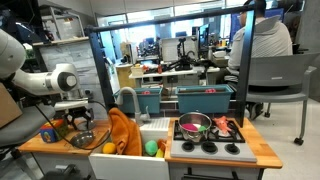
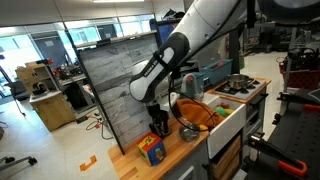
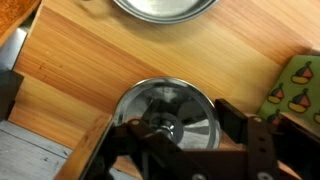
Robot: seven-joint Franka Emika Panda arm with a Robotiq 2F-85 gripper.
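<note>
In the wrist view a round glass lid (image 3: 168,105) with a metal rim and a dark centre knob lies on the wooden counter, right under my gripper. Dark fingers stand apart over the lower part of the lid, and nothing shows gripped between them. Seen from the first exterior side, my gripper (image 1: 76,112) hangs low over the left end of the counter; its fingertips are too small to make out there. A steel pan (image 3: 166,8) is partly visible at the top edge of the wrist view.
A green box with a sailboat pattern (image 3: 296,90) stands close on the right in the wrist view. The orange towel (image 1: 124,132) hangs beside the sink. Farther right, a pot (image 1: 194,124) sits on the stove (image 1: 210,149).
</note>
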